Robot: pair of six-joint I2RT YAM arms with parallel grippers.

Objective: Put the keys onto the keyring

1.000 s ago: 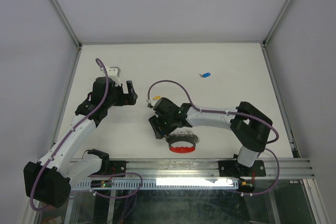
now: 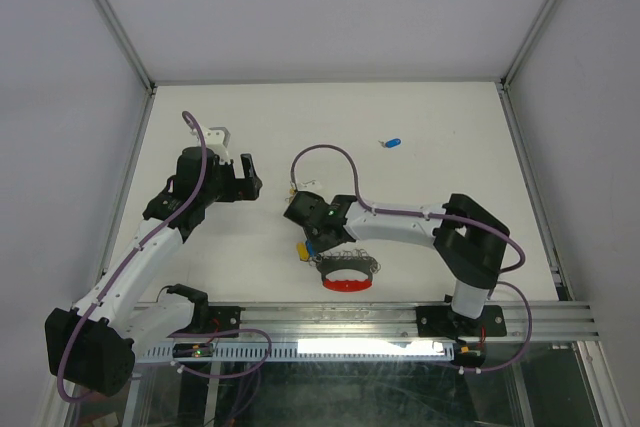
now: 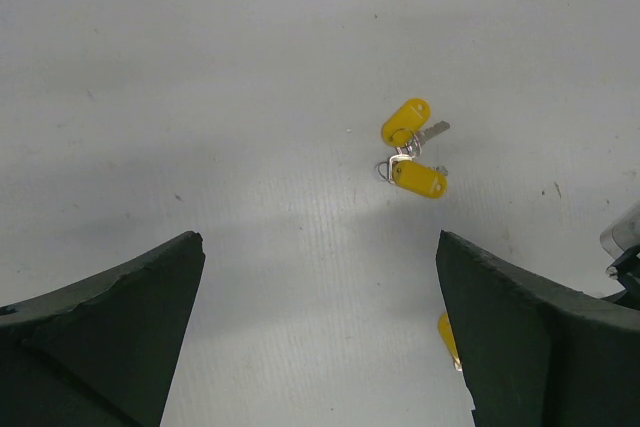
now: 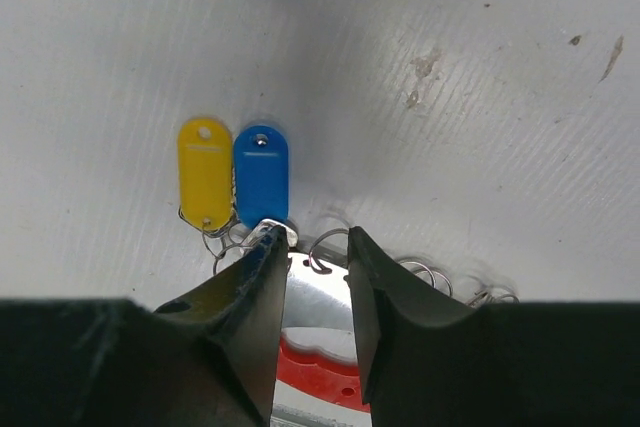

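A metal keyring holder with a red handle (image 4: 318, 373) and several wire rings lies near the front edge. Beside it lie a yellow key tag (image 4: 205, 175) and a blue key tag (image 4: 260, 173) with small rings. My right gripper is low over the holder's upper edge and rings, part open, with no held thing clearly visible between its fingertips. My left gripper hangs open over bare table at the left. In the left wrist view, two yellow tags with keys (image 3: 418, 179) lie ahead of it.
A lone blue key tag (image 2: 393, 142) lies at the back right. The table's back and left middle are otherwise clear (image 2: 330, 112). The right arm covers part of the middle in the top view.
Over the last second my right gripper has shifted and turned over the holder, uncovering the tags beside it in the top view. The left arm is unchanged.
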